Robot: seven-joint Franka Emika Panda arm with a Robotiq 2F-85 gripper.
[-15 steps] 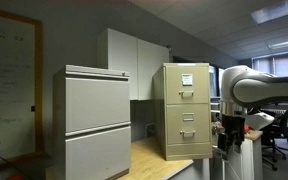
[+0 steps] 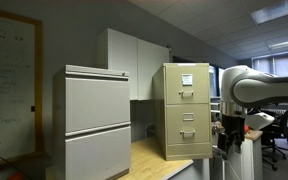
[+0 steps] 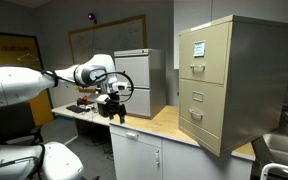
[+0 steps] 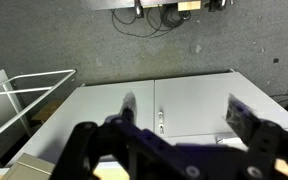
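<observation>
In the wrist view my gripper is open, its two fingers wide apart and nothing held between them. Below it are the white cupboard doors [image 4: 119,105], with a small handle near their meeting edge, and the grey floor. A beige two-drawer filing cabinet [image 2: 187,110] stands on the wooden counter [image 2: 169,162]. To its left in exterior view 1 is a light grey filing cabinet [image 2: 96,105]. All drawers in view look closed. In exterior view 2 the arm hangs in front of the counter, with the gripper [image 3: 115,108] clear of both cabinets.
White base cupboards [image 3: 174,160] stand beneath the counter. A white wire rack [image 3: 279,165] is at the lower right. White wall cupboards [image 2: 134,60] hang behind. Cables [image 4: 164,20] lie on the floor. A strip of counter between the filing cabinets is bare.
</observation>
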